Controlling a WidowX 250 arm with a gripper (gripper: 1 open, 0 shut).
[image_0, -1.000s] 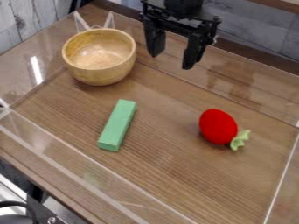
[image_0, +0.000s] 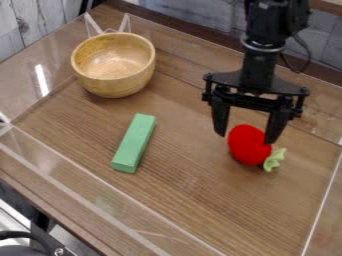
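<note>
The robot's gripper (image_0: 251, 112) hangs open over a red object (image_0: 249, 146) with a small pale green part at its right, right of centre on the wooden table. Its dark fingers point down just above the red object; whether they touch it is unclear. A pale green block (image_0: 134, 143) lies left of centre, and a tan bowl (image_0: 114, 82) sits at the upper left.
The wooden table (image_0: 181, 205) is clear across the front and between the green block and the red object. The arm rises from the gripper toward the back right.
The gripper has come forward and down from the back of the table to above the red object. The bowl, block and red object have not visibly moved.
</note>
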